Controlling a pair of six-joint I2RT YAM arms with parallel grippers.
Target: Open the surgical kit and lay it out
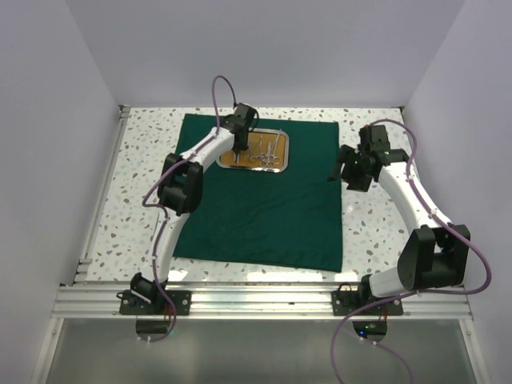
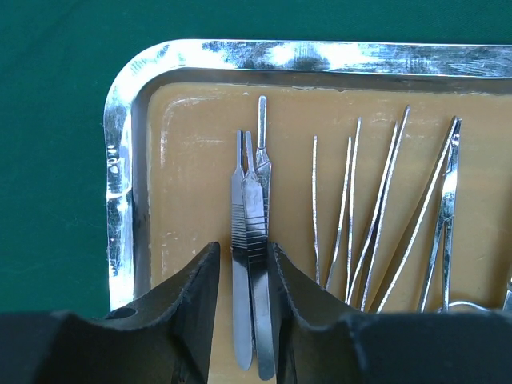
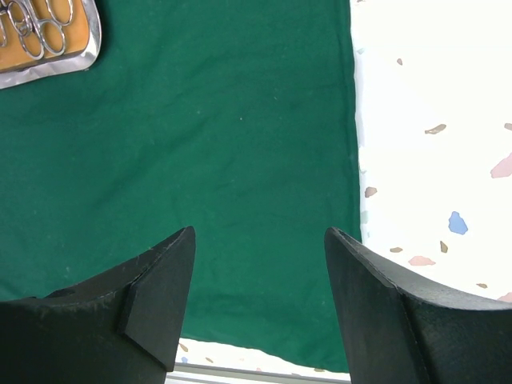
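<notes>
A metal tray (image 1: 287, 146) with a tan bottom lies on the green cloth (image 1: 256, 216), toward its back left. In the left wrist view, several slim silver handles (image 2: 262, 144) lie side by side near the tray's left end. My left gripper is open over them, one finger on either side of the bunch; whether the fingers touch it cannot be told. Farther right are thin tweezer-like instruments (image 2: 384, 200) and a scissor-like one (image 2: 450, 200). Over the cloth's right edge, my right gripper stands open with nothing between its widely parted fingers.
Ring-handled instruments lie in the tray's near right corner. The cloth is bare in front of and right of the tray. Speckled tabletop (image 1: 372, 232) shows along the right side, with a metal rail (image 1: 264, 298) at the front edge.
</notes>
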